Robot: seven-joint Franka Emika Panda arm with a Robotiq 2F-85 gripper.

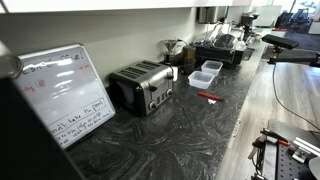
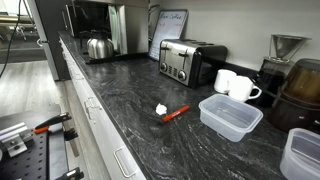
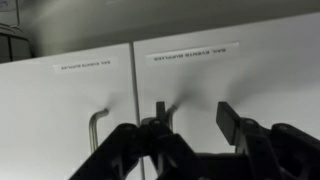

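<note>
In the wrist view my gripper stands open, with a gap between its dark fingers. Behind the fingers are two pale cabinet doors, the left door (image 3: 70, 100) and the right door (image 3: 200, 75), split by a dark vertical seam. A metal handle (image 3: 172, 114) on the right door shows just beside the left fingertip; its lower part is hidden, and whether it touches the finger cannot be told. The other handle (image 3: 94, 128) is on the left door, outside the fingers. Neither exterior view shows the gripper clearly.
On the dark counter (image 2: 115, 90) are a toaster (image 1: 143, 86), a red object (image 2: 175, 113), a small white item (image 2: 161, 108) and a clear container (image 2: 230, 115). A whiteboard (image 1: 65, 92) leans on the wall. Much of the front counter is bare.
</note>
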